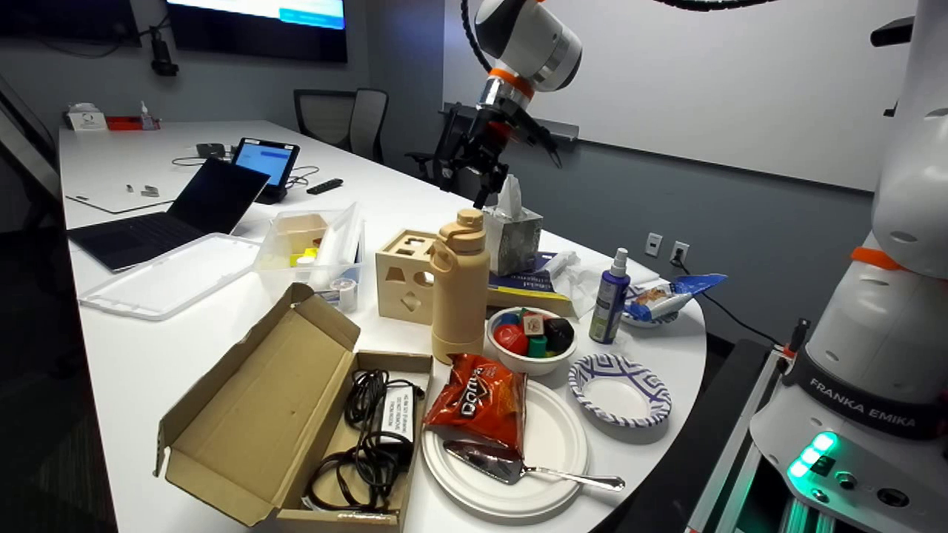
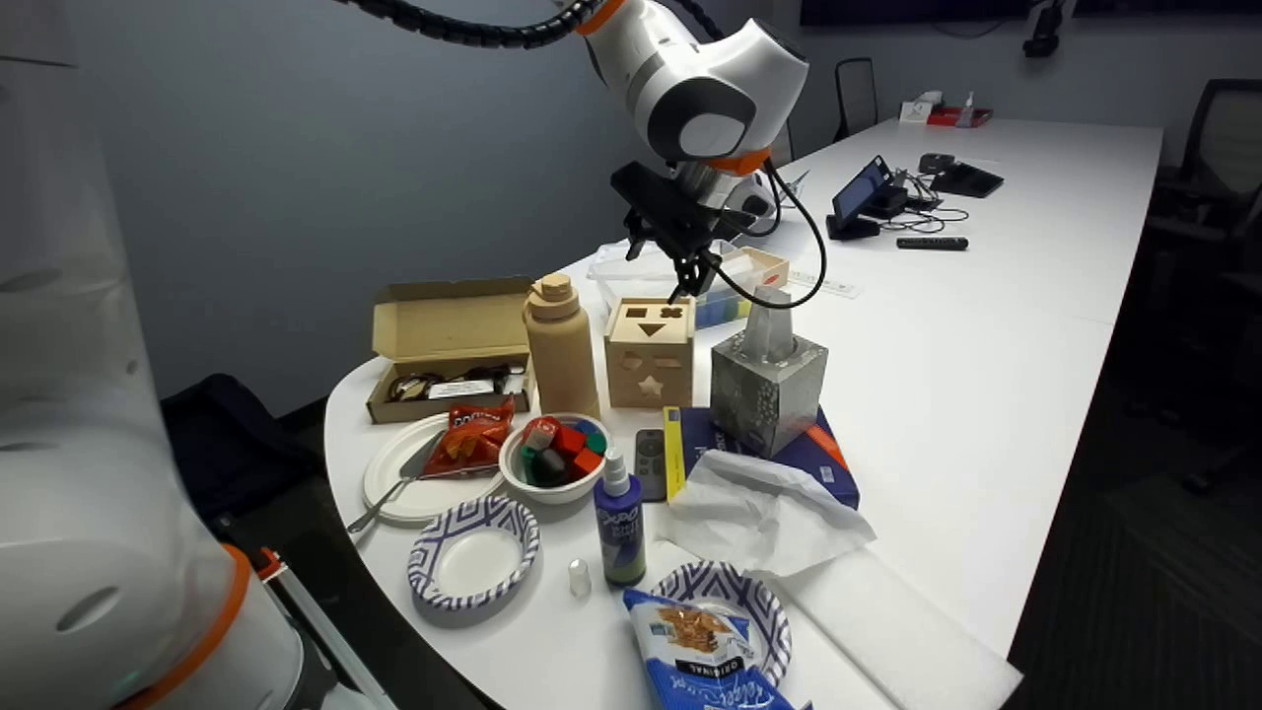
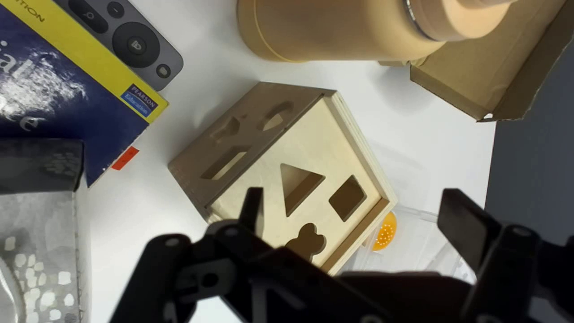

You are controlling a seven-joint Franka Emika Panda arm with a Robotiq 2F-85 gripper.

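My gripper is open above the table, its two fingers wide apart and nothing between them. Below it in the wrist view lies the wooden shape-sorter box (image 3: pixel 333 156), its top cut with a triangle, a square and a clover-like hole. In exterior view 2 the gripper (image 2: pixel 676 274) hangs over the sorter box (image 2: pixel 650 367), apart from it as far as I can tell. A white bowl (image 2: pixel 512 473) beside the tan bottle (image 2: pixel 561 349) holds several coloured blocks (image 2: pixel 568 440). The same bottle (image 1: pixel 459 293) hides part of the box (image 1: pixel 404 289) in exterior view 1.
A tissue box (image 2: pixel 757 396) stands on a blue book (image 2: pixel 828 463) close by. The open cardboard box (image 1: pixel 266 400), red chip bag (image 1: pixel 480 400) on a plate (image 1: pixel 560 435), spray bottle (image 1: pixel 609 297) and clear bin (image 1: pixel 346 244) crowd around. Clear table lies right of the tissue box in exterior view 2.
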